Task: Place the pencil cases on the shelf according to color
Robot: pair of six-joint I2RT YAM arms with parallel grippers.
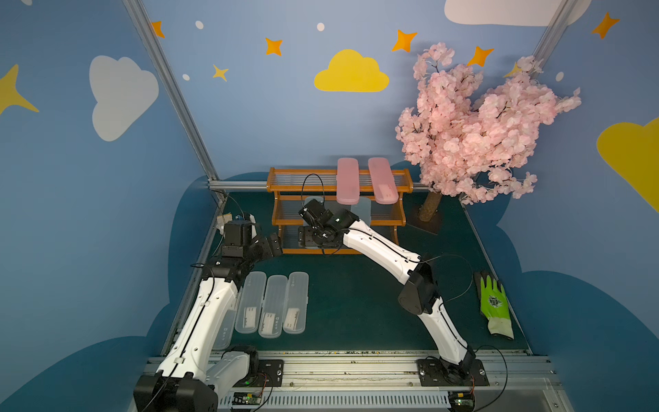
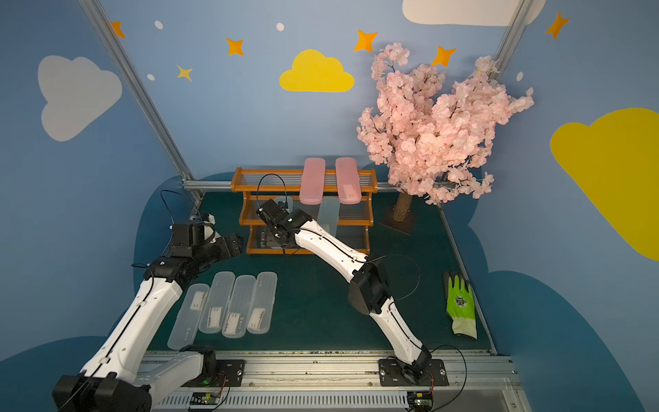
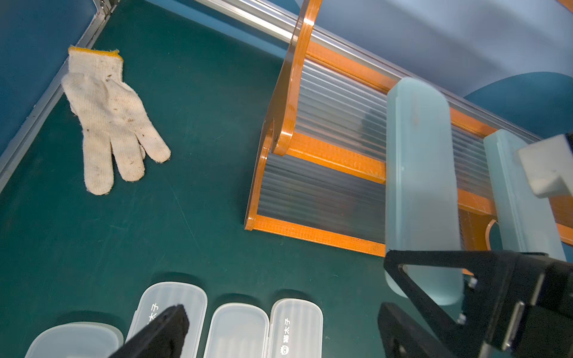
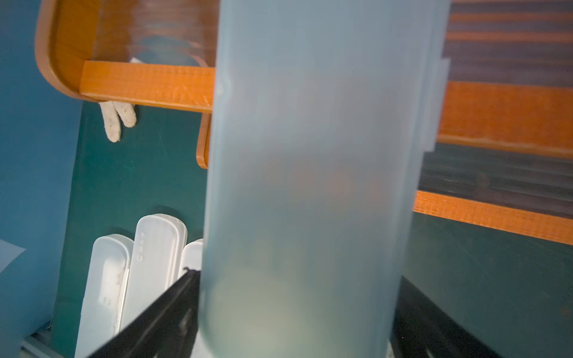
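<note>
Two pink pencil cases (image 1: 347, 178) lie on the shelf's top tier (image 1: 295, 175). On the middle tier are two light blue cases (image 3: 420, 149), one partly behind my right arm in the top views. My right gripper (image 1: 307, 237) is at that tier's left-hand case, which fills the middle of the right wrist view (image 4: 316, 179) between the blurred fingers; whether they grip it is unclear. My left gripper (image 1: 273, 245) hovers left of it, its fingers apart in the left wrist view with nothing held. Several clear cases (image 1: 274, 302) lie at the front left of the mat.
A white glove (image 3: 110, 119) lies left of the shelf. A green glove (image 1: 495, 305) lies at the right edge. A blossom tree (image 1: 480, 130) stands at the back right. The mat's centre front is free.
</note>
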